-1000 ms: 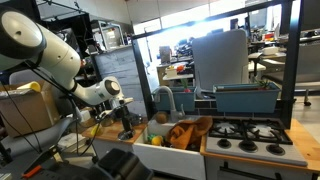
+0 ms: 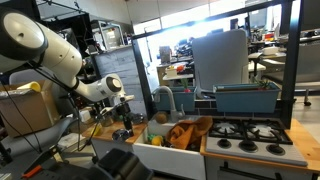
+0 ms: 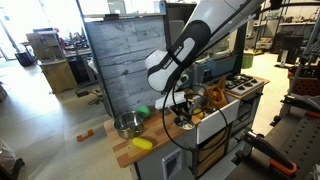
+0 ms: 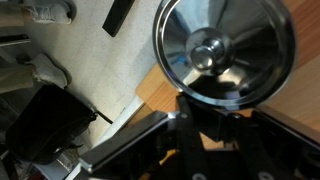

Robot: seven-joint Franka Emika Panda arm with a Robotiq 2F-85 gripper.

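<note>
A shiny round metal lid (image 4: 235, 75) with a knob (image 4: 207, 50) at its centre fills the upper right of the wrist view. My gripper is at the lid's near edge, shut on its rim; the dark fingers partly hide the contact. In exterior view 2 the lid (image 3: 183, 123) is tilted, just below my gripper (image 3: 170, 113), over the wooden counter. From exterior view 1, the lid (image 2: 122, 134) shows small beside the gripper (image 2: 127, 124), left of the sink.
A metal pot (image 3: 128, 124) stands on the counter (image 3: 128, 151), with a yellow object (image 3: 143, 142) near the front edge and a green one (image 3: 143, 111) behind. A white sink (image 2: 168, 160) and a gas stove (image 2: 255, 138) lie to the right in exterior view 1.
The lid and gripper have shifted slightly, and the lid's shiny face shows more clearly now. The other objects stay where they were.
</note>
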